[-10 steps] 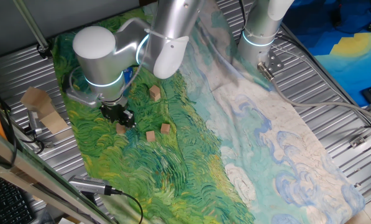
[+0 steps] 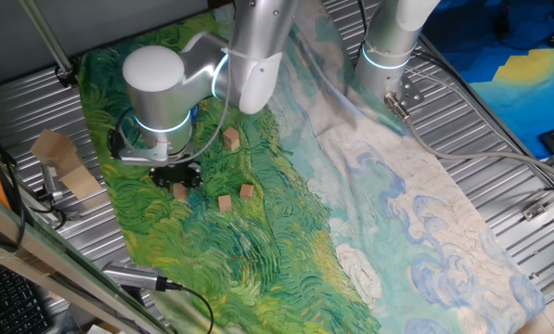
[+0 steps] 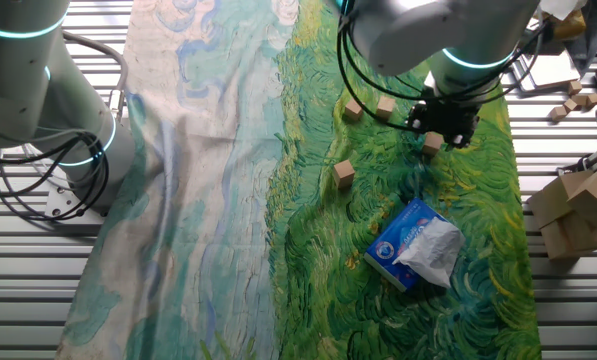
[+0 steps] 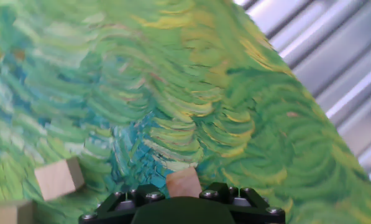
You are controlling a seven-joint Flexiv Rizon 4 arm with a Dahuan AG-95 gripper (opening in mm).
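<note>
My gripper points down low over the green part of the cloth, its fingers spread apart. A small wooden block lies just by it, partly covered by the gripper in exterior view 1. In the wrist view that block appears between the two fingers, with its lower part hidden behind the gripper; contact cannot be made out. Exterior view 2 has the same block beside the open gripper. Three other blocks rest apart on the cloth.
A blue tissue pack lies on the cloth, mostly hidden behind the arm in exterior view 1. An open cardboard box stands off the cloth's edge. My arm's base is at the back. The pale side of the cloth is clear.
My gripper has turned about its vertical axis, and the wrist above it has shifted slightly right in exterior view 1. The blocks have stayed in place.
</note>
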